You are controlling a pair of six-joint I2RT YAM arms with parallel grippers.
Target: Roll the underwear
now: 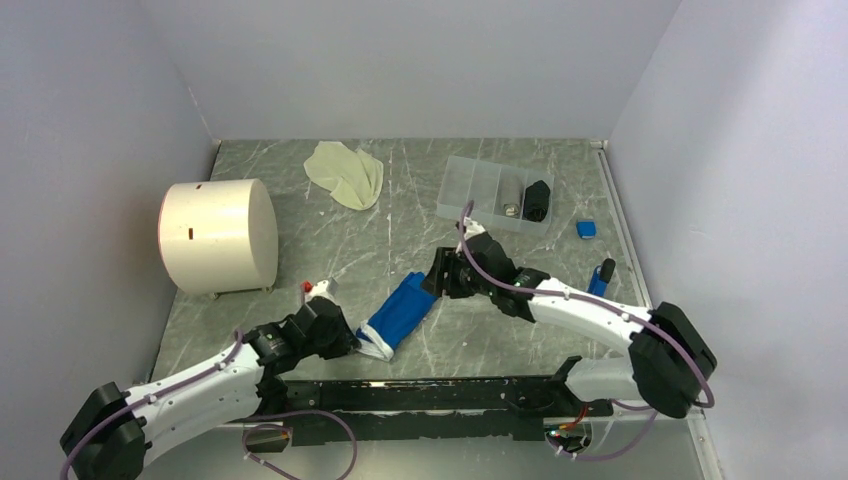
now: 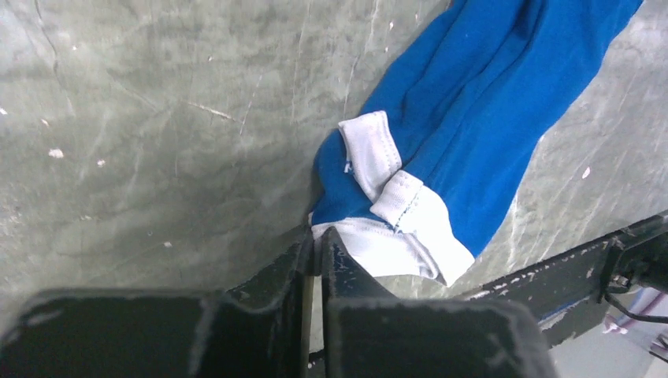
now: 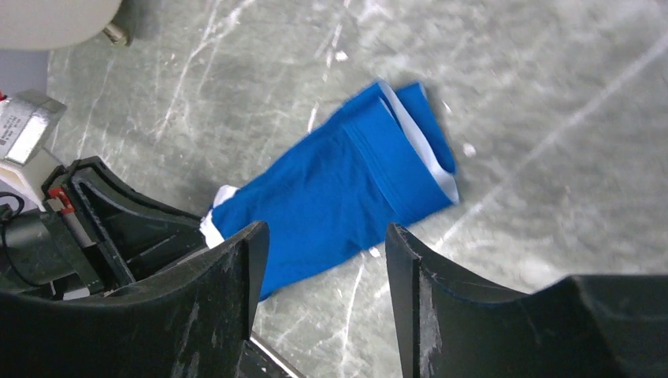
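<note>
The blue underwear [image 1: 402,306] lies folded into a long strip, slanted on the table, its white band [image 2: 394,250] at the near left end. In the left wrist view my left gripper has its fingers drawn closely together on the corner of that band. The cloth still lies flat there. My right gripper stands open above the far right end, nothing between its fingers. The right wrist view shows that end of the underwear [image 3: 331,193] with a folded edge and a strip of white.
A cream cylinder [image 1: 218,237] stands at the left and a pale cloth [image 1: 345,175] lies at the back. Behind my right arm is a clear divided box [image 1: 470,190] holding a black roll [image 1: 537,201]. A blue marker [image 1: 601,279] lies far right.
</note>
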